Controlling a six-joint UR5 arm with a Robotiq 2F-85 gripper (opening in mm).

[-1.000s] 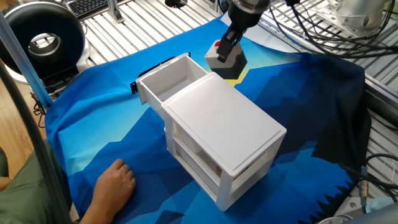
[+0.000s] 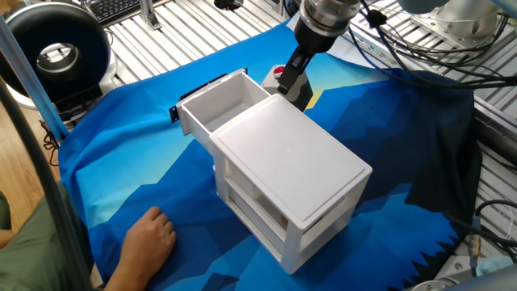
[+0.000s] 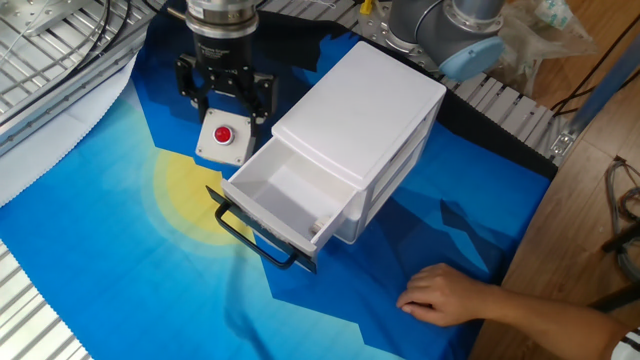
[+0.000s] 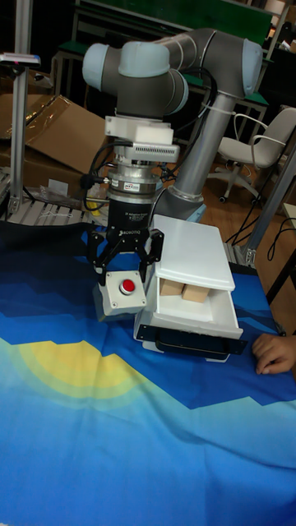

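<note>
A grey box with a red button (image 3: 223, 134) is between the fingers of my gripper (image 4: 123, 277), which is shut on it. The box (image 4: 120, 300) tilts, its button face turned toward the front view. It hangs low beside the open drawer; whether its underside touches the cloth I cannot tell. From the side, one dark finger (image 2: 292, 71) covers part of the box (image 2: 300, 91). The white drawer cabinet (image 2: 291, 158) stands just next to the gripper, with its top drawer (image 3: 290, 190) pulled out.
Light wooden blocks (image 4: 194, 293) show inside the cabinet's drawer space. A black handle (image 3: 250, 240) juts from the drawer front. A person's hand (image 3: 437, 295) rests on the blue cloth (image 3: 130, 290) near the cabinet. Open cloth lies in front of the drawer.
Gripper and box have moved together slightly down toward the cloth beside the drawer. Cabinet and hand have stayed put.
</note>
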